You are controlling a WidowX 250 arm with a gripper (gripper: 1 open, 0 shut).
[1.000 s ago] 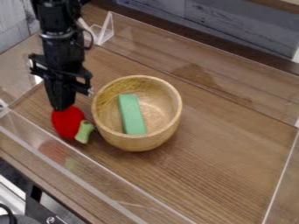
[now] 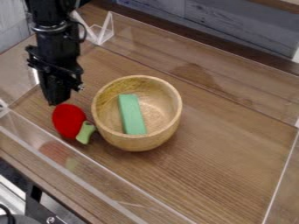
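Observation:
A black robot arm reaches down at the upper left, its gripper (image 2: 52, 83) hanging above and a little left of a red strawberry-like toy (image 2: 68, 119) with a pale green top. Its fingers are small and dark; whether they are open or shut is unclear. To the right of the red toy sits a round wooden bowl (image 2: 166, 109) holding a long green block (image 2: 131, 115).
The wooden table (image 2: 222, 162) is clear to the right and front right. A clear plastic object (image 2: 100, 31) is at the back left, behind the arm.
The gripper was lower over the red toy about a second ago, and is now higher and slightly further left. The toy and bowl look roughly in place.

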